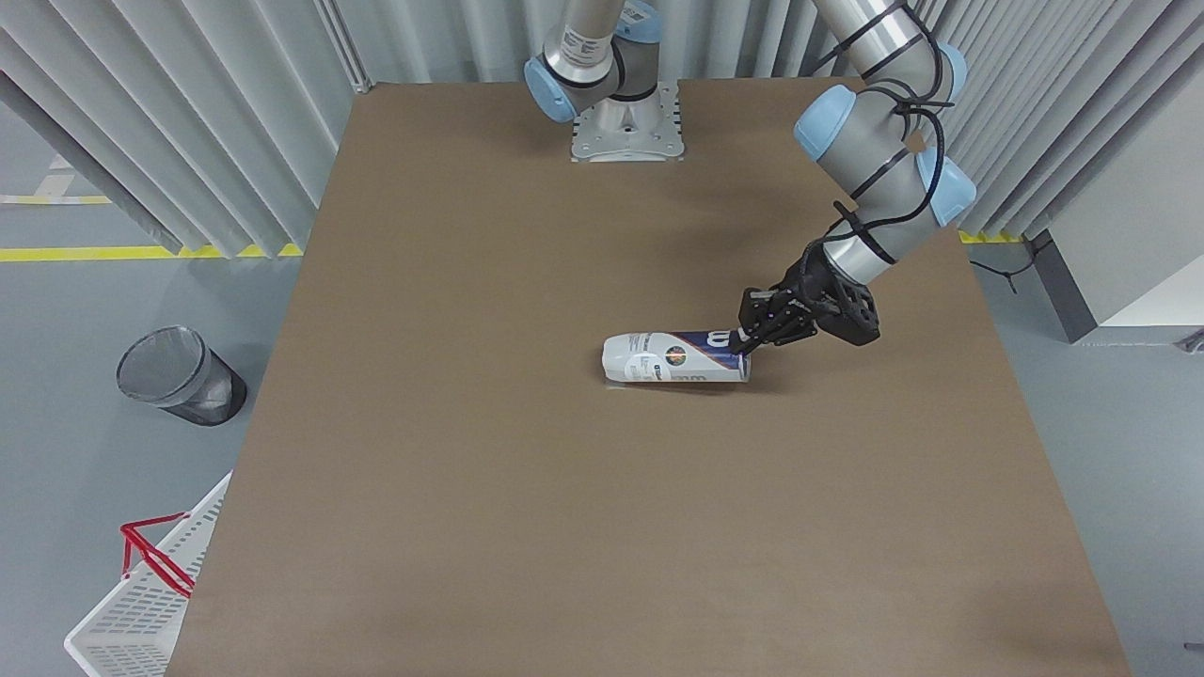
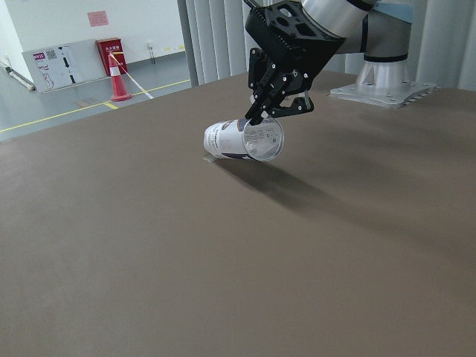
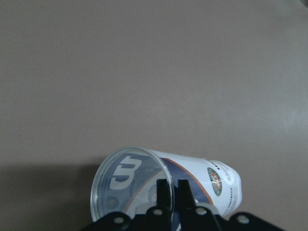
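Note:
A white and blue cylindrical can with an open end lies on its side on the brown table (image 1: 632, 508). My black gripper (image 1: 739, 338) is at the open end of it, low over the table; in the left view the can (image 2: 230, 140) has the fingertips at its rim. In the wrist view the fingers (image 3: 162, 197) sit over the open end, close together; whether they grip the rim is unclear.
My own arm's base (image 1: 626, 141) stands at the back of the table. A bin (image 1: 181, 378) and a white basket with red handles (image 1: 135, 621) are on the floor at left. The table is otherwise clear.

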